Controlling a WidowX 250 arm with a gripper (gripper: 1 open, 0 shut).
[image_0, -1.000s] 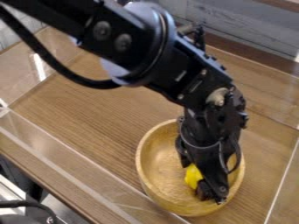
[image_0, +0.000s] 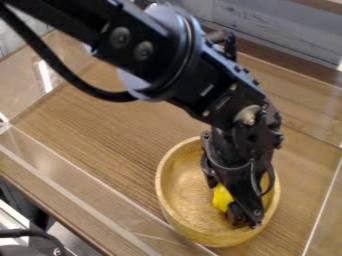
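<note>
The black gripper (image_0: 238, 200) reaches down into a round tan wooden bowl (image_0: 182, 210) at the lower right of the camera view. Low between its fingers is a small yellow object (image_0: 222, 200), partly hidden by the gripper. Whether the fingers are closed on it is unclear.
The wooden table top (image_0: 94, 130) is clear to the left of the bowl. A pale wall (image_0: 294, 40) stands behind. Dark cables lie at the lower left edge, beyond the table's front edge.
The gripper has shifted very slightly within the bowl, and the yellow object's visible part has changed a little.
</note>
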